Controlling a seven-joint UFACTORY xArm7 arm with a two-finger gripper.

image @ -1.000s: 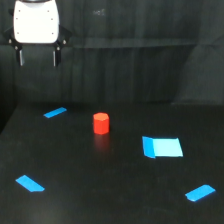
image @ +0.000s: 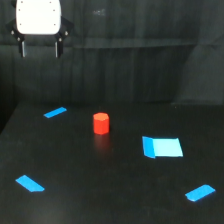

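Note:
My gripper (image: 40, 50) hangs high at the top left, a white body with dark fingers that stand apart, nothing between them. A red block (image: 101, 123) stands upright on the dark table (image: 110, 190), left of the middle and well below and right of the gripper.
A pale blue square (image: 167, 147) with a darker blue edge lies on the right. Blue tape strips (image: 29, 184) mark the table near its corners. A dark curtain (image: 140, 50) hangs behind. The middle of the table is largely clear.
My gripper has shifted slightly right and up. The red block has not moved.

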